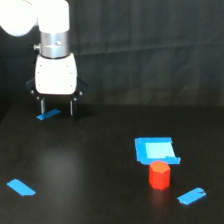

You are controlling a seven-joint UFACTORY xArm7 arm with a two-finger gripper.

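At the far left of the camera view my gripper points down with its two fingers apart, so it stands open. Close by its fingertips lies a small blue strip, nearer the left finger. Whether the fingers touch that strip or hover above it, I cannot tell. On the right half of the table is a blue piece with a white, roughly square patch on it. Just in front of this piece, a red block with a six-sided outline stands on the table.
Another blue strip lies at the front left, and one more blue strip is at the front right. The dark table is bare across its middle. A dark curtain hangs behind.
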